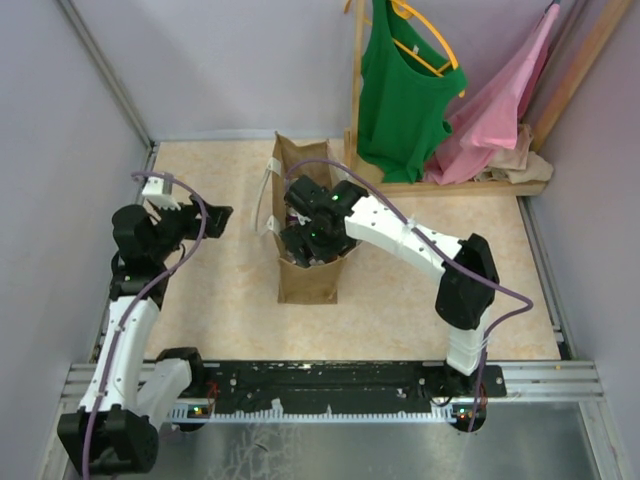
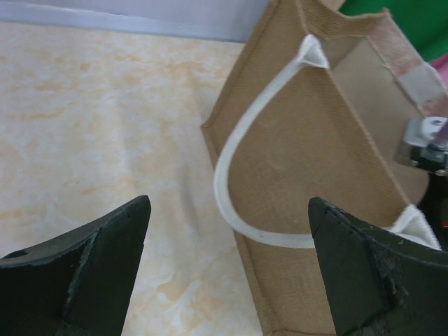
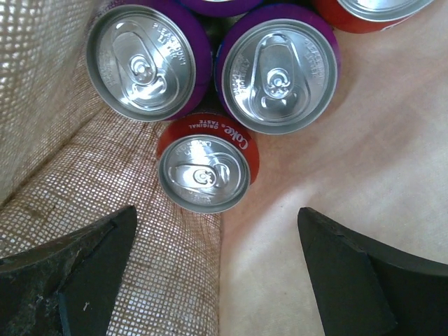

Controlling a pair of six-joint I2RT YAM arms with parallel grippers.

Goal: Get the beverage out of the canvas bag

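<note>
The brown canvas bag [image 1: 308, 288] stands open-topped in the middle of the table, with its white handle [image 2: 222, 175] hanging on the left side. Inside it, the right wrist view shows several upright cans: a red Coke can [image 3: 205, 173] nearest the fingers, a purple can [image 3: 145, 61] and another purple can [image 3: 278, 70] behind it, and a red can [image 3: 374, 10] at the top right. My right gripper is open inside the bag, its fingers short of the Coke can. Left of the bag, my left gripper [image 1: 222, 216] stands open and empty, facing the bag's side.
A green top [image 1: 410, 100] and a pink garment [image 1: 490, 125] hang from a wooden rack [image 1: 450, 188] at the back right. Bare table [image 1: 205, 300] lies left of the bag and also to its right.
</note>
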